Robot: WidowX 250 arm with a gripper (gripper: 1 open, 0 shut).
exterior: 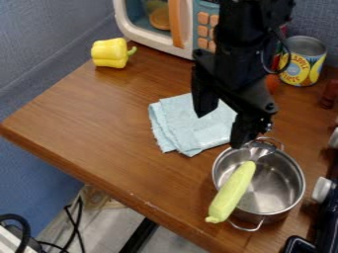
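My black gripper (224, 117) hangs over the folded light-blue cloth (179, 126), near the rear rim of a steel pot (278, 180). Its fingers are spread apart, with nothing visible between them. A pale yellow-green corn cob (231, 191) lies slanted in the pot, reaching over its front rim. A yellow pepper (111, 53) sits at the back left of the wooden table (86, 128).
A toy microwave (158, 20) stands at the back. A can (303, 61) stands at the back right, with a brown bottle (330, 96) beside it. Dark items line the lower right edge. The table's left half is clear except for the yellow pepper.
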